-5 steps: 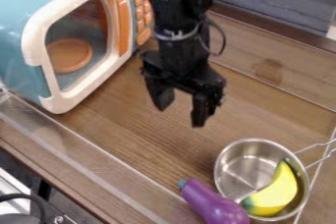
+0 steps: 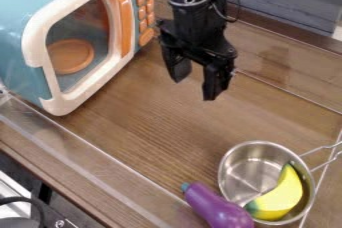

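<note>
My black gripper [image 2: 195, 80] hangs open over the wooden counter, right of the toy microwave [image 2: 40, 22], with nothing visible between its fingers. A steel pot [image 2: 247, 162] at the bottom right holds a yellow banana [image 2: 278, 200]. A purple eggplant [image 2: 218, 208] lies beside the pot, at its lower left.
The microwave's window shows an orange plate [image 2: 71, 55]. The middle of the wooden counter [image 2: 154, 132] is clear. A grey-blue wall [image 2: 281, 2] runs along the back.
My gripper has moved up and back, away from the pot. The microwave, pot, banana and eggplant have stayed where they were.
</note>
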